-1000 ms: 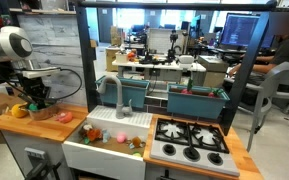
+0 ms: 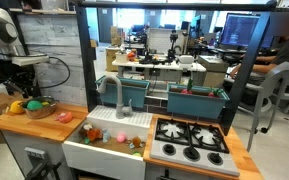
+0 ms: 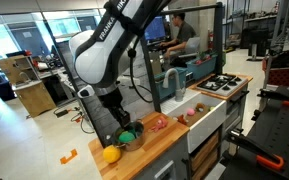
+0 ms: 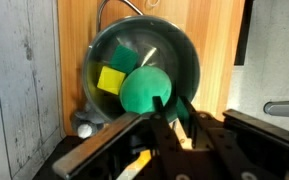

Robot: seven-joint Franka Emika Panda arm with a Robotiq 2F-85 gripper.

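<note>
A round green object [image 4: 144, 90] lies inside a dark pot [image 4: 187, 65], beside a yellow block [image 4: 110, 80] and a dark green block [image 4: 124, 59]. My gripper is above the pot's near side in the wrist view, its fingers parted with nothing visible between them. In exterior view 1 the pot [image 2: 46, 110] stands on the wooden counter at the left, and the green object [image 2: 34, 105] shows inside. Exterior view 2 also shows the green object [image 3: 127, 136] in the pot, below the arm.
A yellow object [image 3: 111, 154] rests on the counter beside the pot. A pinkish-red item [image 2: 64, 117] lies to the other side. Further right come a sink [image 2: 106, 150] holding several colourful items, a tall faucet [image 2: 119, 95] and a stove [image 2: 192, 143].
My arm has risen away from the pot and shifted left in exterior view 1. The green object, largely covered by the gripper earlier, now shows in the pot.
</note>
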